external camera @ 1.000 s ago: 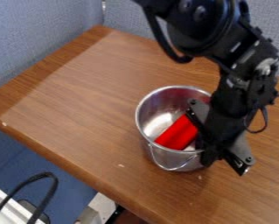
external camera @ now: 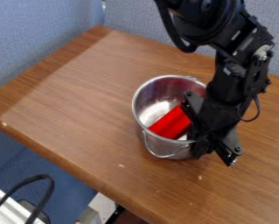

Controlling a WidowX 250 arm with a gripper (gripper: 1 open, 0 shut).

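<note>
A steel pot [external camera: 149, 101] with a wire handle stands on the wooden table [external camera: 72, 96], right of its middle. A red block [external camera: 170, 122] lies inside it. My black gripper [external camera: 208, 135] reaches down over the pot's right side, hiding that part of the rim. Its fingertips are dark and overlap the rim, so whether anything is between them does not show.
The table's left and back areas are bare. Blue padded walls [external camera: 31, 44] border it. At the lower left, below the table edge, are a white object [external camera: 7, 201] and a black cable.
The arm and gripper have shifted slightly over the last second. The pot has moved a little, and its rim now sits higher in view.
</note>
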